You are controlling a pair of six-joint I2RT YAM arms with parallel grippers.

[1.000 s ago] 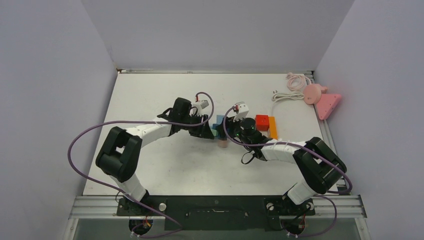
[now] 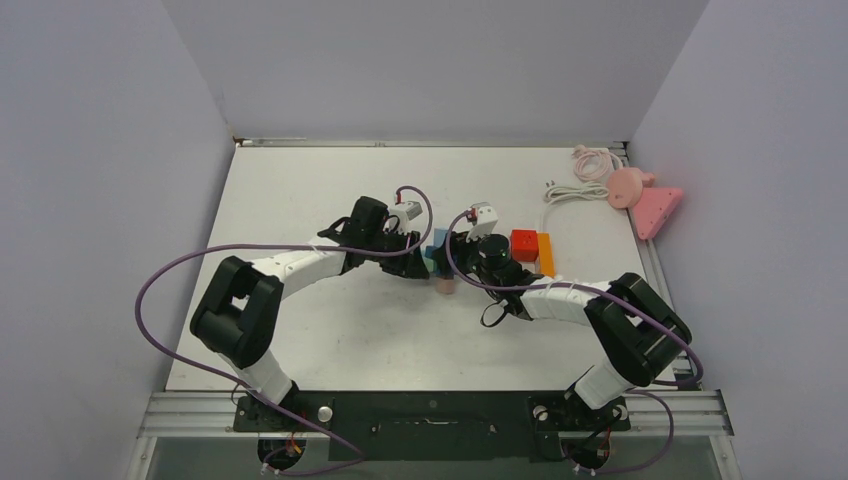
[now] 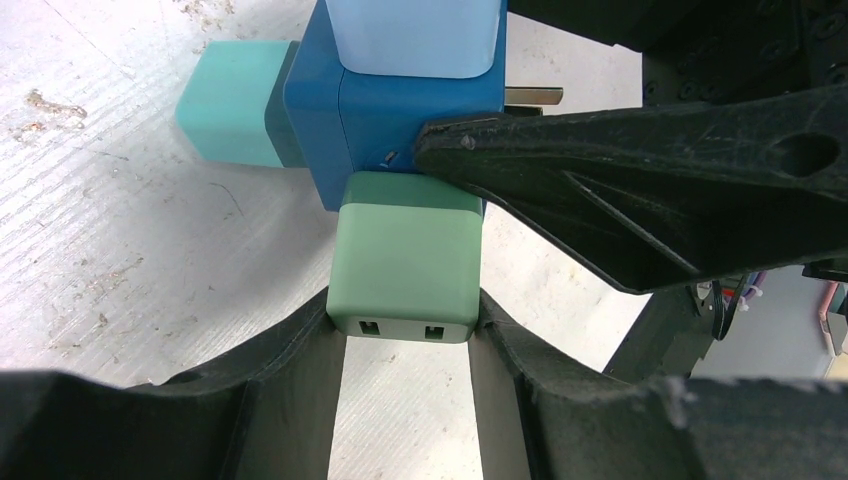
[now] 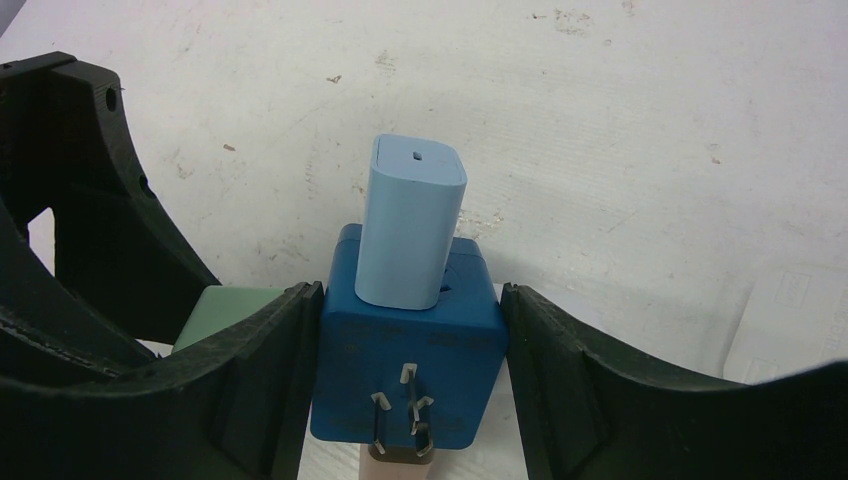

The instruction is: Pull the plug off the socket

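A blue cube socket (image 4: 410, 350) with plugs on several faces is held mid-table between both arms. My right gripper is shut on the blue cube; metal prongs show on its near face. A light blue plug (image 4: 406, 230) stands on top. My left gripper is shut on a green plug (image 3: 404, 262) with two slots, which sits against the cube. A teal plug (image 3: 227, 100) sticks out from another side, and a pinkish plug (image 4: 395, 465) shows below.
A red block (image 2: 524, 243) and orange bar (image 2: 544, 254) lie right of the grippers. Coiled white cable (image 2: 575, 192), pink cable and pink power strips (image 2: 655, 208) sit at the back right. The left and back table areas are otherwise clear.
My left arm has shifted very slightly in the top view; both grippers remain at the cube.
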